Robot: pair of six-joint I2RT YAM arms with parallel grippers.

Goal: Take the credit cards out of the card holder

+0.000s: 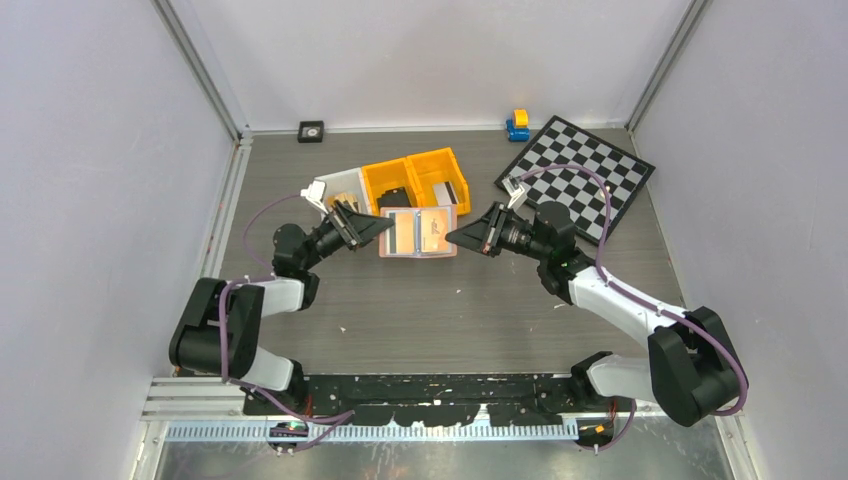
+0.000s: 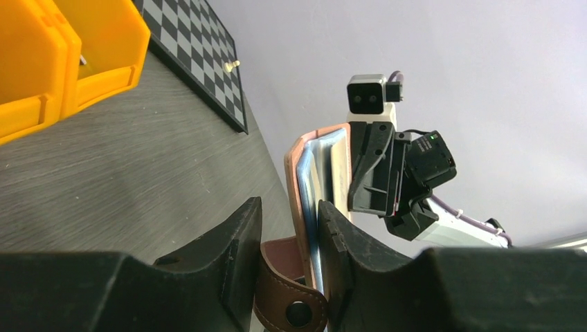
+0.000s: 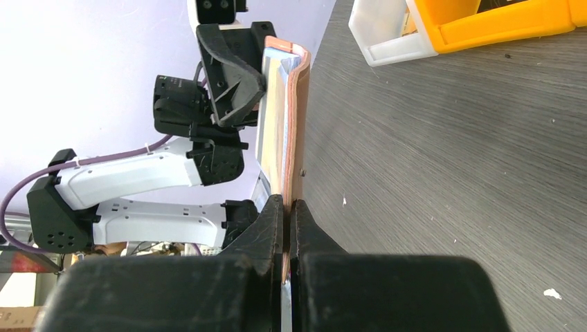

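The card holder [image 1: 418, 250] hangs opened out between the two arms, with pale clear sleeves and orange-tan cards showing inside a pinkish-brown border. My right gripper is shut on its right edge. At the opposite edge, my left gripper [image 1: 386, 228] has its fingers apart. In the left wrist view, the holder's edge and a brown leather flap [image 2: 289, 296] with a dark snap stand in that gap, with the edge close against the right-hand finger [image 2: 346, 270]. Whether that finger touches a card cannot be told.
Behind the holder stand a white bin [image 1: 343, 181] and two joined orange bins [image 1: 405, 160], the latter holding dark and pale flat items. A checkerboard [image 1: 580, 175] lies at the back right. The table [image 1: 420, 320] in front is clear.
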